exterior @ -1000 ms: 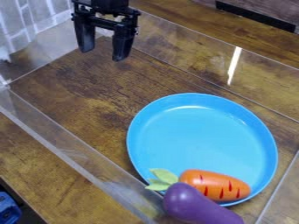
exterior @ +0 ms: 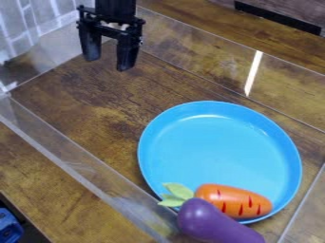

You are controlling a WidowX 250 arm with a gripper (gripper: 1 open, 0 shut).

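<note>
My black gripper [exterior: 108, 49] hangs open at the upper left, over bare wood, with nothing between its fingers. A light blue plate [exterior: 219, 145] lies at the right. An orange toy carrot [exterior: 238, 200] with pale green leaves rests on the plate's front edge, and a purple toy eggplant [exterior: 219, 222] lies beside it at the bottom right, partly out of frame.
Clear plastic walls [exterior: 79, 156] border the wooden surface [exterior: 95, 104]. The middle and left of the surface are clear. A small blue object [exterior: 7, 226] shows at the lower left edge.
My gripper has shifted slightly to the left. The plate and toys have not moved.
</note>
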